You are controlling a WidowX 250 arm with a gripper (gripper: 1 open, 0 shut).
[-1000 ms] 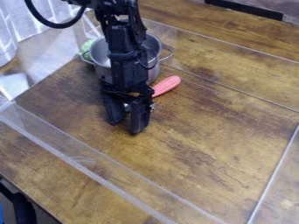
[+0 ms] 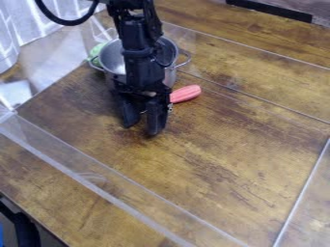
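Note:
My black gripper [image 2: 142, 116] hangs low over the wooden table, in front of a metal pot [image 2: 112, 60]. Its fingertips are dark against the wood, and whether they are open, shut or holding something is unclear. A pink elongated object [image 2: 183, 95] lies just right of the gripper, and a green item [image 2: 98, 55] shows at the pot's left, partly hidden.
The wooden table [image 2: 233, 164] is clear to the right and in front. Transparent plastic edges run along the lower left and the right side. A crumpled white, clear item lies at the upper left.
The gripper has shifted slightly upward in the view since a second ago. The pot and the pink object look much the same.

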